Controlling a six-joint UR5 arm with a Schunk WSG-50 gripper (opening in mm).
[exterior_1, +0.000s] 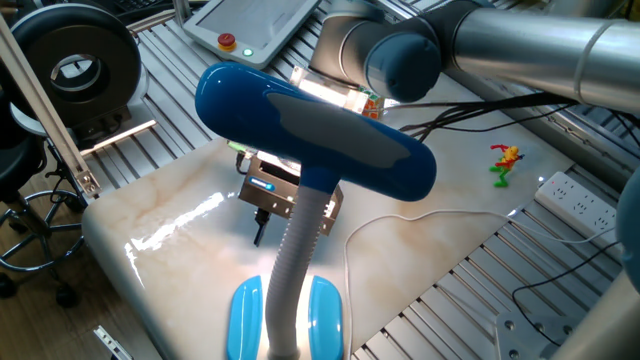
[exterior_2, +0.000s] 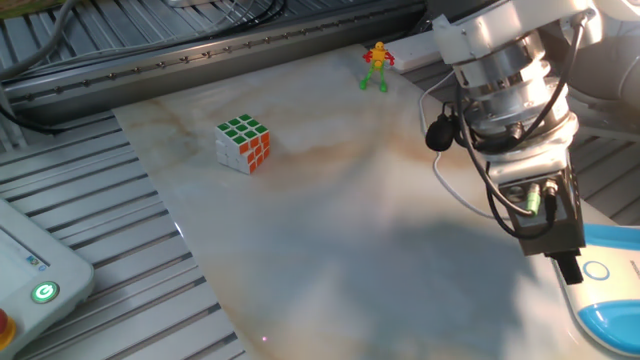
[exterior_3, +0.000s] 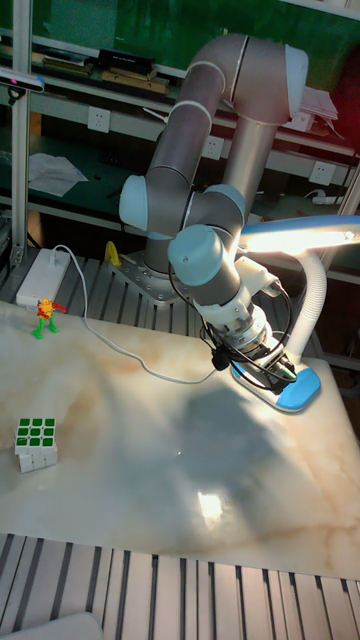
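A Rubik's cube (exterior_2: 243, 143), green on top with orange and white sides, rests on the marbled table at the left in exterior view 2. A small toy figure (exterior_2: 377, 67) with a yellow head, red arms and green legs stands near the back edge. My gripper (exterior_2: 569, 268) is well to the right of both, over the side by the lamp base. In exterior view 1 the lamp head covers part of the gripper (exterior_1: 260, 234), and only dark fingers poke out below its body. Whether the fingers are apart cannot be made out.
A desk lamp (exterior_1: 315, 130) with a blue head stands close to the gripper, its blue-and-white base (exterior_2: 612, 285) on the table. A white cable (exterior_3: 117, 347) runs from the power strip (exterior_3: 43, 279) across the tabletop. The table's middle is clear.
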